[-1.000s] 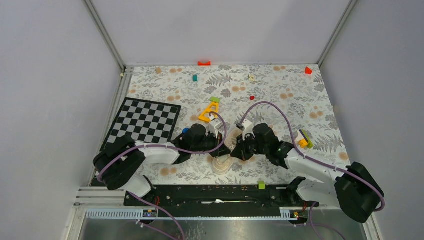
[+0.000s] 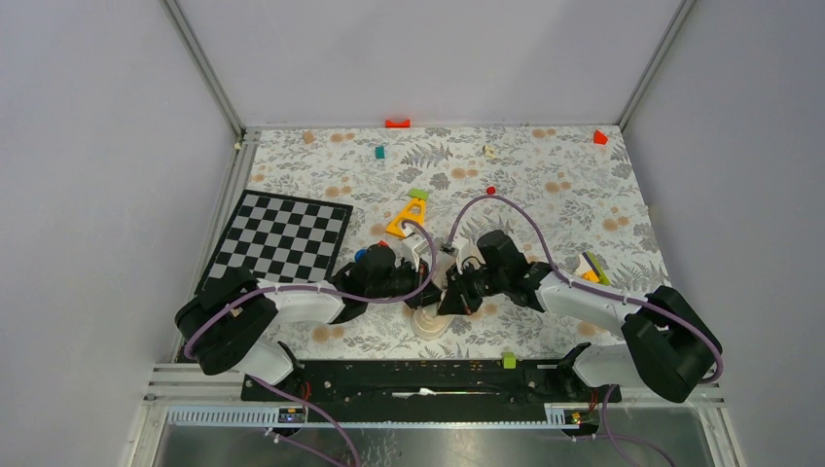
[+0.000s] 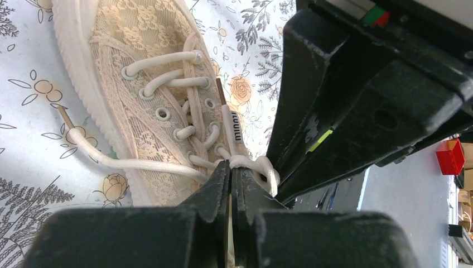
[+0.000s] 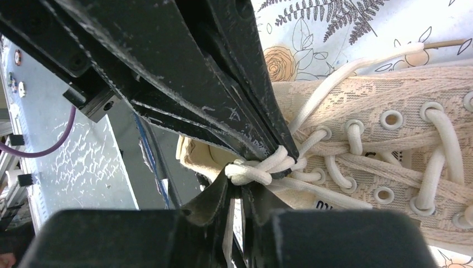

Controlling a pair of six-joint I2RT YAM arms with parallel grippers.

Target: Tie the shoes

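A cream canvas shoe (image 3: 145,117) lies at the table's front middle, mostly under both grippers in the top view. Its white lace (image 3: 150,166) has one loose end stretching leftward in the left wrist view. My left gripper is shut at the lace near the ankle opening; a bundle of lace lies at its tips. My right gripper is right beside it, lace looped at its fingertips and round the other gripper's tips; whether it grips the lace is hidden.
A checkerboard (image 2: 277,233) lies at the left, a yellow tool (image 2: 407,216) behind the grippers, small coloured blocks around. The back of the table is largely clear.
My right gripper has shifted left and slightly toward the front, closer to the left one, with its arm turning. The left arm has moved only slightly.
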